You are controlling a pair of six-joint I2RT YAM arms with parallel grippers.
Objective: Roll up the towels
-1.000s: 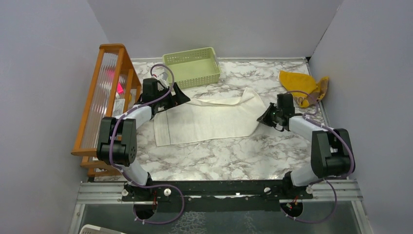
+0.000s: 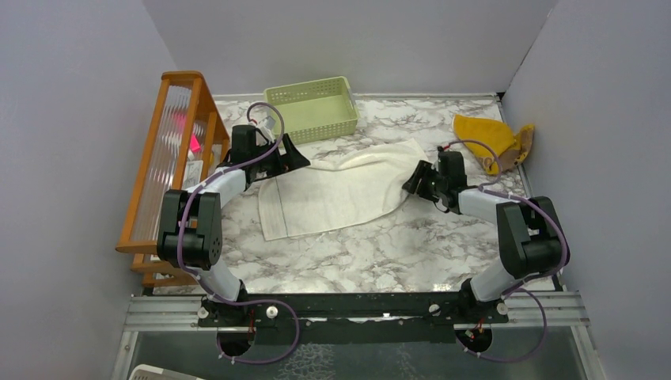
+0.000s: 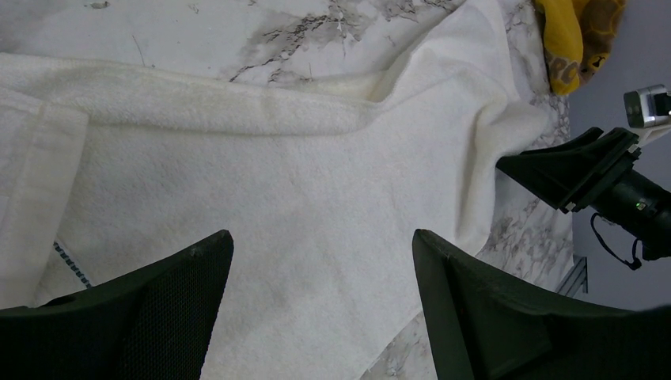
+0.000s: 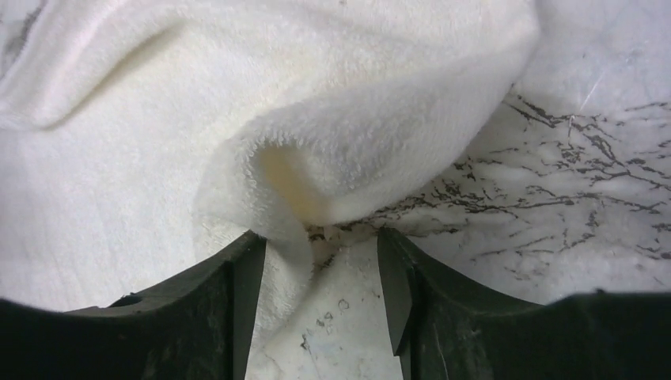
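A white towel (image 2: 332, 198) lies spread across the middle of the table, its right end bunched into raised folds and its back edge creased. Above its back left part, my left gripper (image 2: 296, 155) hangs open, and in the left wrist view only flat towel (image 3: 316, 222) shows below its wide-apart fingers. At the towel's right edge is my right gripper (image 2: 417, 179), its fingers part open. In the right wrist view a towel fold (image 4: 289, 261) reaches to the left finger (image 4: 241, 293), while bare marble shows near the other finger; nothing is clamped.
A yellow towel (image 2: 483, 131) lies crumpled at the back right by the wall. An empty green basket (image 2: 316, 131) stands at the back. Along the left side is a wooden rack (image 2: 158, 158). The front of the marble table (image 2: 356, 265) is clear.
My right gripper opened from nearly shut and moved left and back. The towel's right end has bunched leftward. My left arm has hardly moved.
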